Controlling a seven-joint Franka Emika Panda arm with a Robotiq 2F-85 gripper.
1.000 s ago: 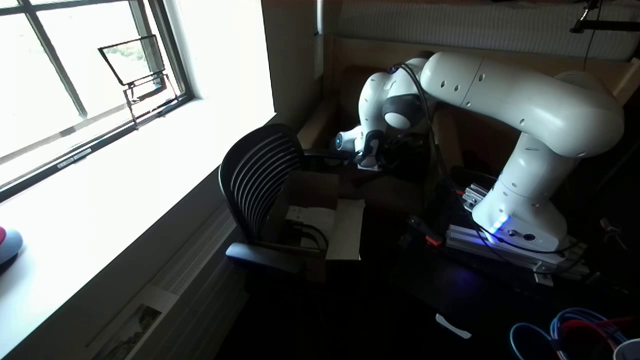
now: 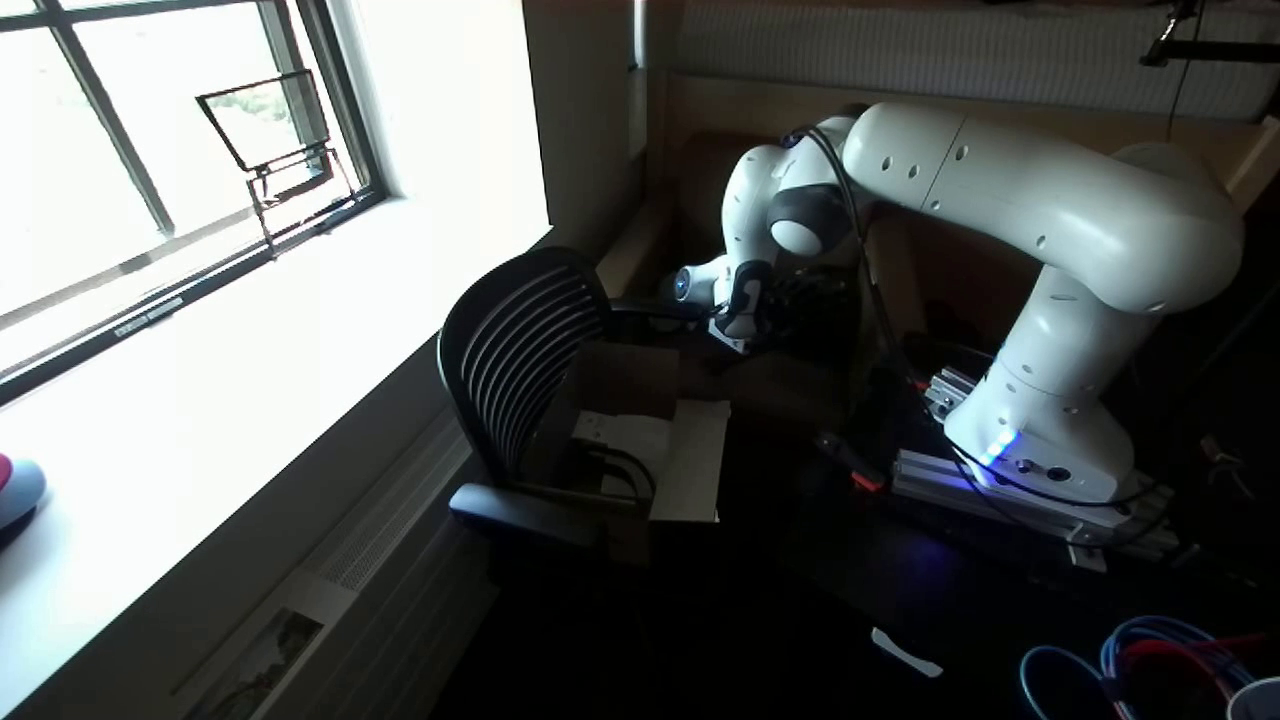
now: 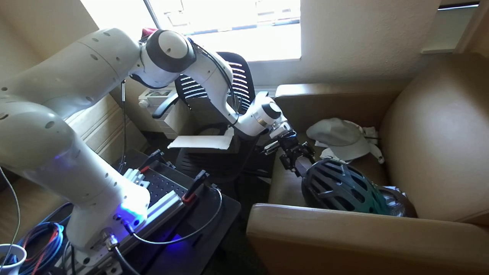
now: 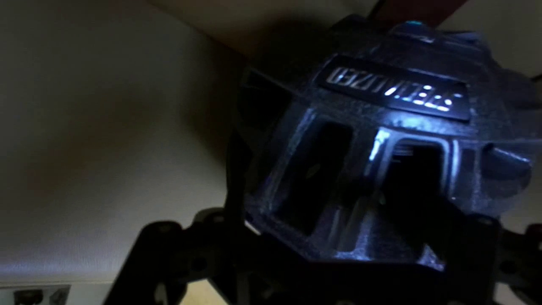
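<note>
A dark green bike helmet (image 3: 341,185) lies on the tan armchair's seat. In the wrist view the helmet (image 4: 396,119) fills the centre and right, vents and lettering facing the camera. My gripper (image 3: 302,164) is at its near end, angled down toward it, and stands open. From the wrist, the dark gripper spans the lower part, with the helmet's lower edge showing between its fingers. Whether any finger touches the helmet cannot be made out in the dim light.
A pale cap (image 3: 337,133) lies on the seat beyond the helmet. The chair's front armrest (image 3: 366,224) runs close alongside. A black office chair (image 2: 528,348) holds an open cardboard box (image 2: 696,462) near the window.
In exterior view 1 the wrist and hand have shifted very slightly to the right and down. Other things there look unmoved.
</note>
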